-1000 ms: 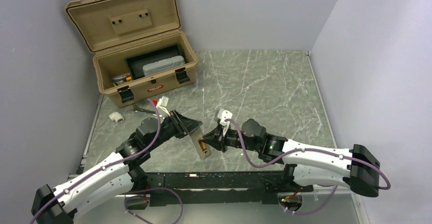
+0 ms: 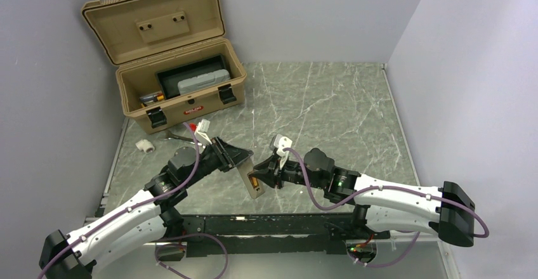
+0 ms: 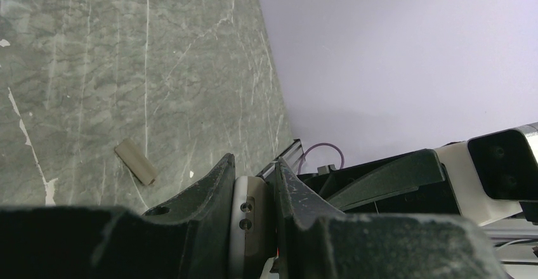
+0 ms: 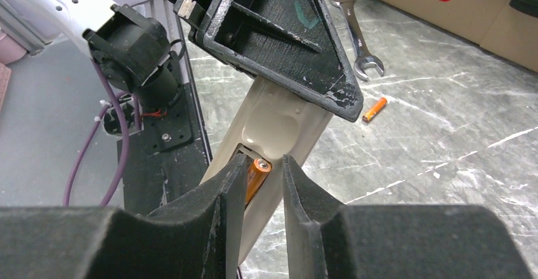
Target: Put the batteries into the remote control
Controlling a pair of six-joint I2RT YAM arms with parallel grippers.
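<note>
The beige remote control is tilted, clamped in my left gripper; the left wrist view shows its end between the fingers. In the right wrist view, an orange battery sits in the open compartment of the remote. My right gripper is at that compartment, its fingertips slightly parted, either side of the battery's upper end; whether they touch it I cannot tell. A second orange battery lies on the table. A small grey slab, perhaps the cover, lies in the left wrist view.
An open tan toolbox stands at the back left, with a wrench in front of it and a white object nearby. The table's right and back are otherwise clear.
My right gripper has shifted very slightly up and to the right in the top view. The left gripper and remote look unchanged.
</note>
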